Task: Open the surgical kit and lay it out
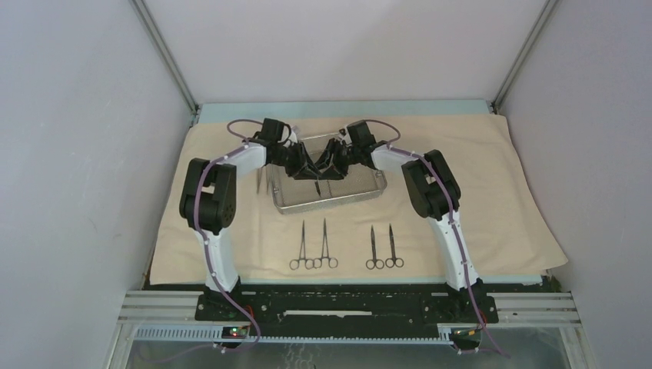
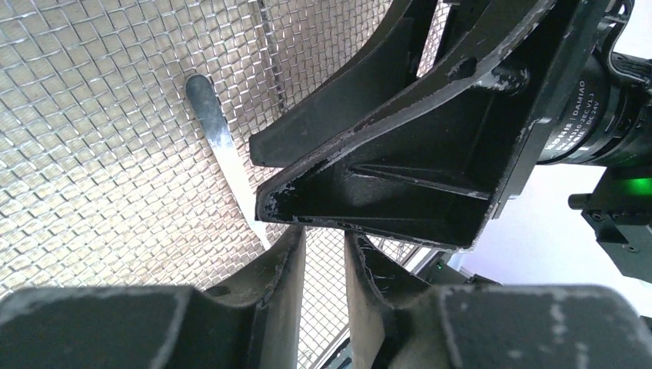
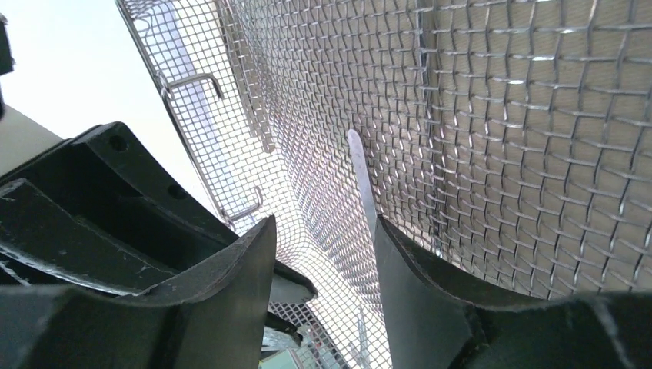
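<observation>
In the wire mesh basket [image 1: 323, 204] lies a slim flat metal instrument [image 2: 223, 146], its rounded end bare in the left wrist view and its lower part running behind a finger. A slim silvery piece [image 3: 361, 171] shows in the right wrist view; I cannot tell if it is the same one. My left gripper is partly open beside the instrument, with nothing seen between its fingertips. My right gripper stands open over the mesh, its right finger overlapping the silvery piece. In the top view both grippers crowd together over the basket's middle.
Two clamps [image 1: 324, 244] and two pairs of scissors [image 1: 374, 247] lie on the beige cloth [image 1: 492, 207] in front. Slim tools [image 1: 259, 181] lie by the basket's left side. The two grippers are very close together. Cloth is clear at the right.
</observation>
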